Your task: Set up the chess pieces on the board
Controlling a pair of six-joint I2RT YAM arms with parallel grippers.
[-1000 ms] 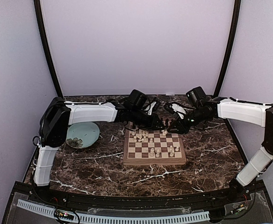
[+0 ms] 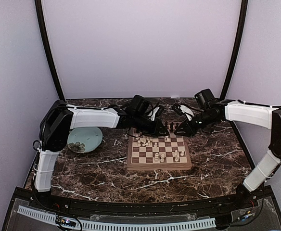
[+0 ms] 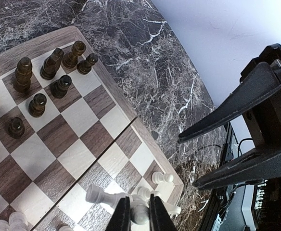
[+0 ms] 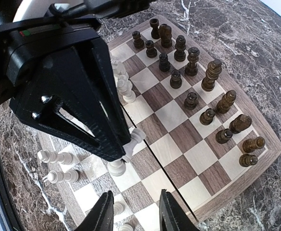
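A white chess piece [image 3: 101, 196] lies tilted between the fingers of my left gripper, which is shut on it above the board. In the right wrist view the same white piece [image 4: 135, 138] pokes out past the left fingertips. My right gripper stands part open close by, its fingers apart and nothing between them. The chessboard [image 2: 159, 165] holds dark pieces [image 4: 192, 60] along its far side. White pieces [image 2: 145, 141] stand or lie in a cluster on its left part, with a few others [image 2: 176, 156] near the front edge.
A pale green plate [image 2: 85, 138] sits on the marble table [image 2: 97, 175] left of the board. Both grippers are very close together over the board, above standing pieces. Bare table lies in front of the board and to its right.
My right gripper has moved slightly right, away from the left one. The white piece at the left fingertips has shifted a little left and toward the front. The left arm is nearly still.
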